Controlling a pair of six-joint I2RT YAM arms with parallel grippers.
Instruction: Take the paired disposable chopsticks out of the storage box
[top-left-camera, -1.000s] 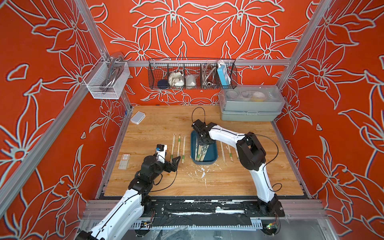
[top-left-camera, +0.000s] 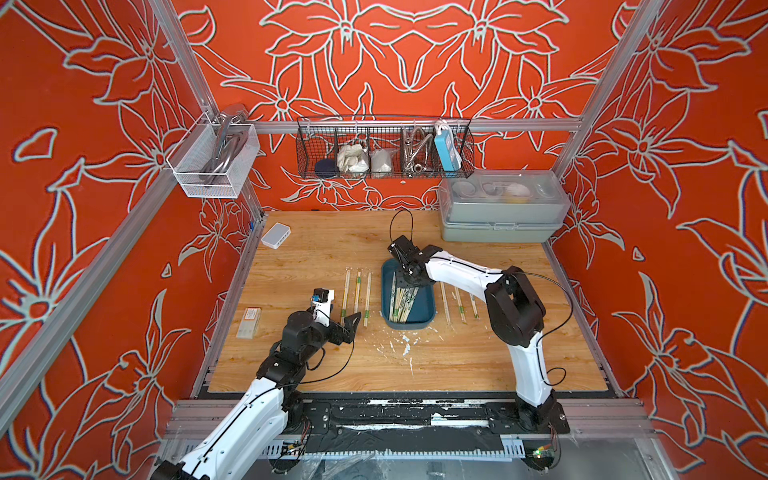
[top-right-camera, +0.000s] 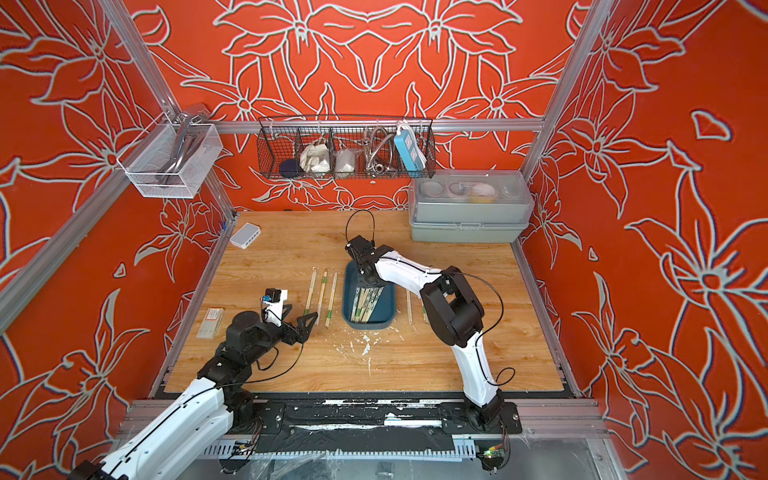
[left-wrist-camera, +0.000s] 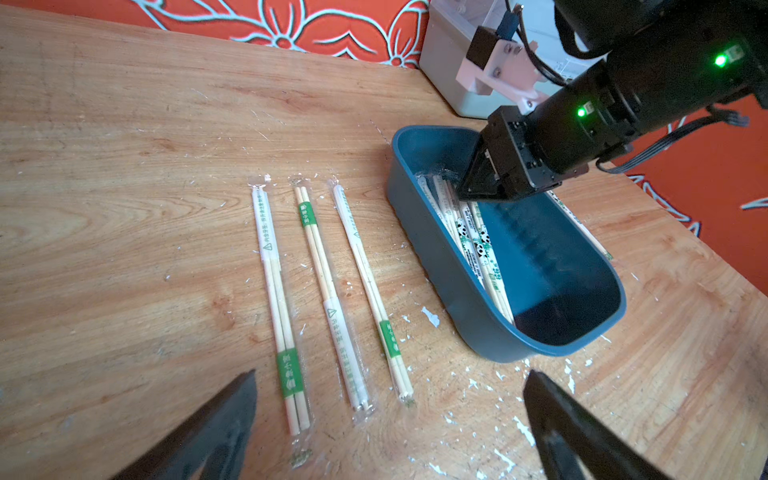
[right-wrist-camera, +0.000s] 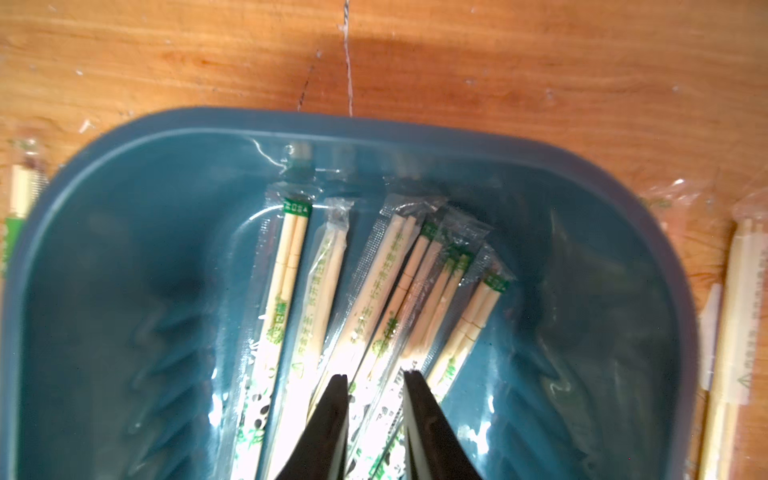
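Observation:
The blue storage box holds several wrapped chopstick pairs (right-wrist-camera: 364, 320), fanned out side by side in the right wrist view. My right gripper reaches down into the box with a narrow gap between its fingertips. Wrapped chopsticks show beneath and between those tips; no grip on a pack is visible. To the left of the box, my left gripper stands wide open with nothing held. Three wrapped pairs lie on the table there: a left one (left-wrist-camera: 276, 308), a middle one (left-wrist-camera: 326, 284) and one nearest the box (left-wrist-camera: 369, 284).
Right of the box lie more wrapped chopsticks (right-wrist-camera: 732, 344). White scraps (top-left-camera: 406, 349) litter the wood in front. A lidded grey container (top-left-camera: 504, 209) stands at the back right, and a white box (top-left-camera: 276, 235) at the back left. Bare table lies at the left rear.
The left arm and the chopsticks on the table look unmoved.

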